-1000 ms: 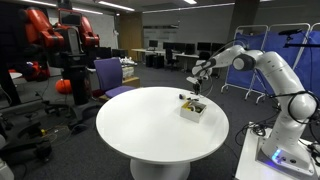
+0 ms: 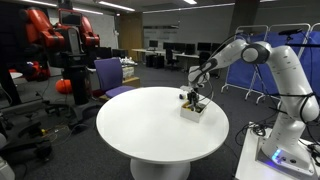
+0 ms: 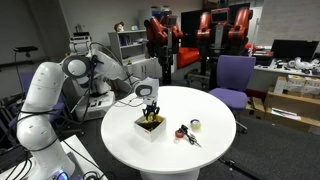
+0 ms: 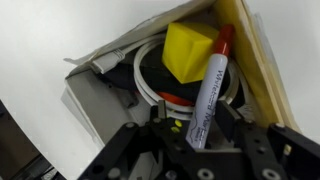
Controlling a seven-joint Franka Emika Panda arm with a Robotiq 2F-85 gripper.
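Observation:
A white marker with a red end (image 4: 210,88) lies slanted inside the open-topped box (image 4: 262,65), beside a yellow block (image 4: 187,50). My gripper reaches over the box from the bottom of the wrist view. Its fingers stand apart, with the marker's lower part showing in the gap between them; whether either finger touches it I cannot tell. In exterior view 1 the gripper (image 2: 194,99) is at the box (image 2: 190,113), low over its opening. The box (image 3: 151,132) hides part of its contents in exterior view 2.
A pale cable loop (image 4: 149,50) and dark items lie around the marker. On the round white table (image 3: 195,99), a small round yellow-topped item (image 3: 195,125) and a few small red and dark objects (image 3: 184,132) sit beside the box. Much of the tabletop is clear.
The arm has come down and toward the box from the table's far side, where it was higher a second ago. The box looks unmoved.

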